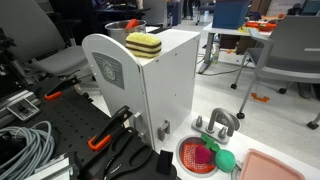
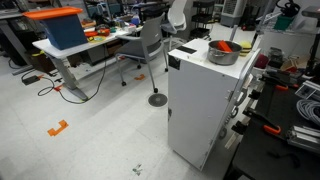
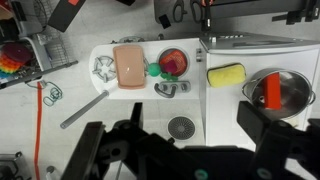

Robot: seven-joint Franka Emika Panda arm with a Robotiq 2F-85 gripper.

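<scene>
My gripper shows at the bottom of the wrist view, its two dark fingers wide apart with nothing between them. It hangs over a white toy kitchen counter [image 3: 135,110]. A yellow sponge [image 3: 226,75], striped with dark brown from the side [image 1: 143,44], lies on the white cabinet top [image 1: 178,42]. Beside it stands a metal pot [image 3: 294,106] with an orange-red object [image 3: 272,92] inside. The sink basin holds a red strainer [image 1: 196,167] with a dark pink item [image 1: 203,154]; a green item [image 1: 225,160] sits at its edge. Neither exterior view shows the gripper.
A tan board [image 3: 130,66] lies by the sink, near a grey faucet [image 3: 172,88]. A round dark burner or drain [image 3: 181,128] is in the white surface. A wire rack [image 3: 55,50] stands at left. Black-and-orange clamps [image 1: 112,132] and cables [image 1: 28,150] crowd the dark table.
</scene>
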